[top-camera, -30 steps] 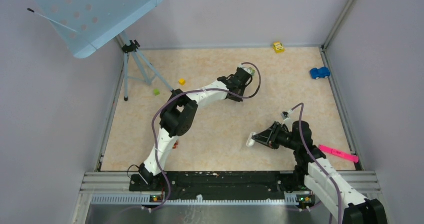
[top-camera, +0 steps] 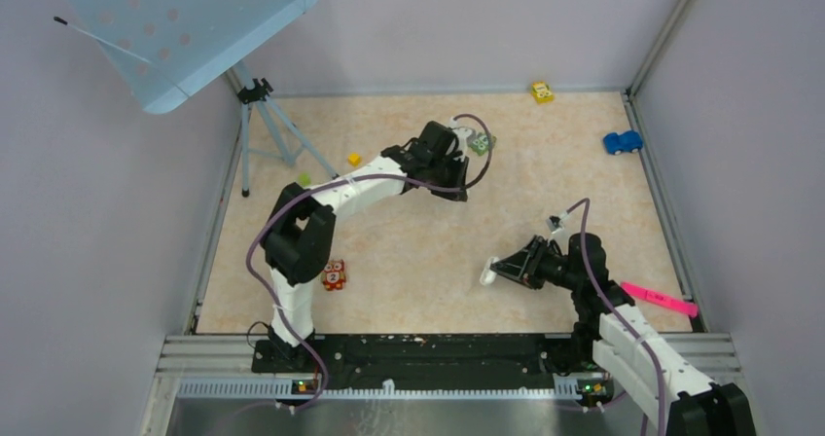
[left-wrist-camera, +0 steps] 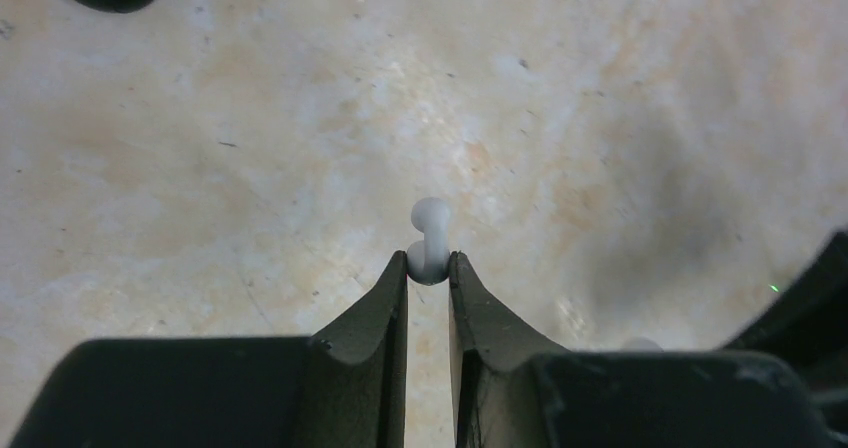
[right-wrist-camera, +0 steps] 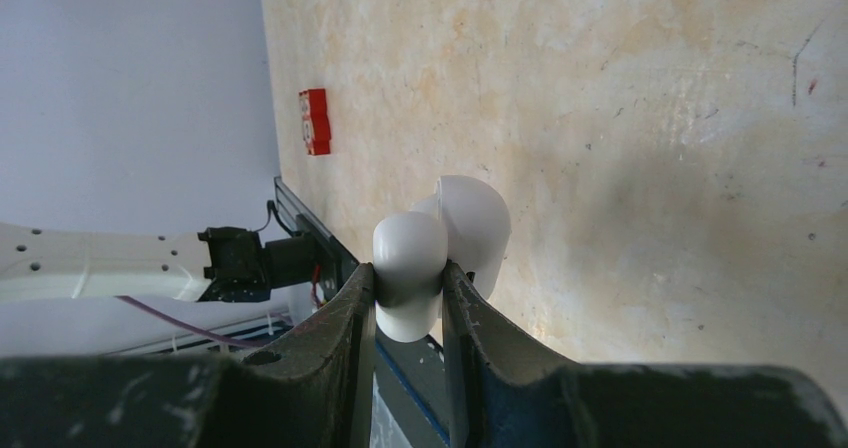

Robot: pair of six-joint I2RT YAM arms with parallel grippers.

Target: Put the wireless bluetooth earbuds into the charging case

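A small white earbud is pinched in my left gripper, which in the top view hangs over the middle-back of the table. In the right wrist view my right gripper is shut on the white charging case, its rounded parts held up above the front right of the table; in the top view the case shows at that gripper's tip. Whether the case holds an earbud is hidden.
A red toy lies front left, a pink bar front right, a blue car and yellow toy at the back right. A blue stand occupies the back left. The middle is clear.
My left arm has moved left and a little toward the front in the top view, uncovering more of the red toy. The right arm and case have stayed still.
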